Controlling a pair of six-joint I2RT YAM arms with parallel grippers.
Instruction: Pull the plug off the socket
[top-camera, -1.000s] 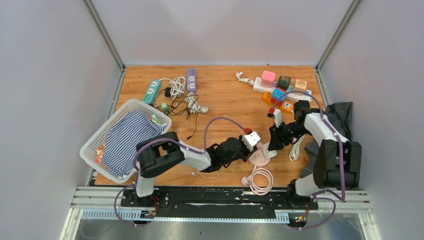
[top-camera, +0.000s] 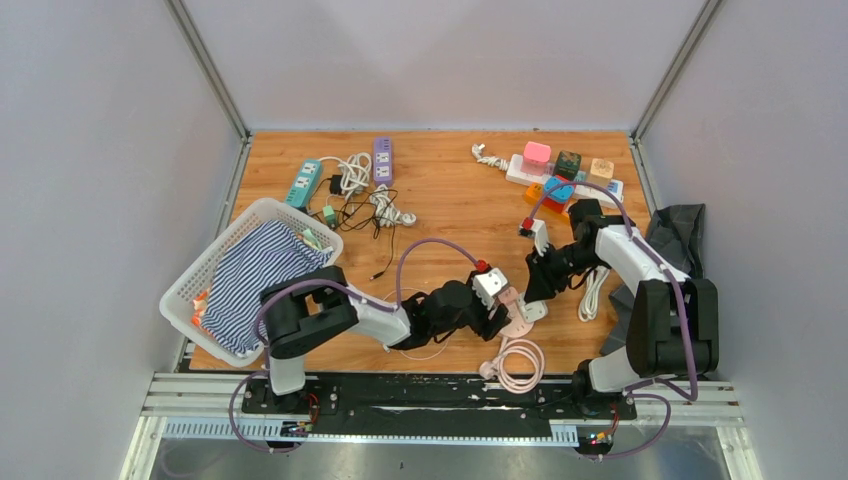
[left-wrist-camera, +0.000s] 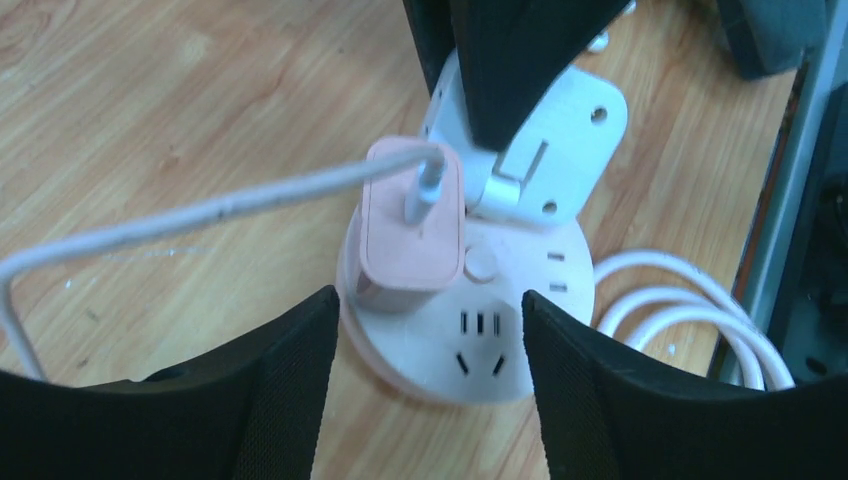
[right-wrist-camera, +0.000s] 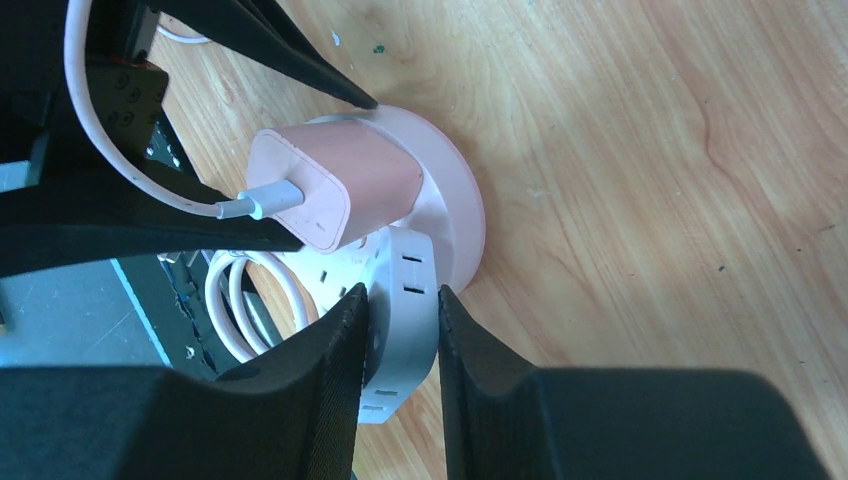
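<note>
A pink round socket (left-wrist-camera: 430, 375) lies on the table with a pink charger (left-wrist-camera: 412, 230) standing on it, a white cable in its top. Beside the charger is a white plug (right-wrist-camera: 405, 315) with slots, at the socket's edge; its prongs are hidden. My right gripper has its fingers pressed close on both sides of this white plug. From the other side, my left gripper is open over the socket. Its fingers straddle the charger and socket with a gap, as the right wrist view also shows.
The socket's cord lies coiled (top-camera: 523, 371) near the front edge. Coloured blocks (top-camera: 563, 188) sit back right, power strips (top-camera: 304, 186) back left, and a white basket (top-camera: 190, 278) left. The table's middle is clear toward the back.
My right gripper has moved left and toward the front.
</note>
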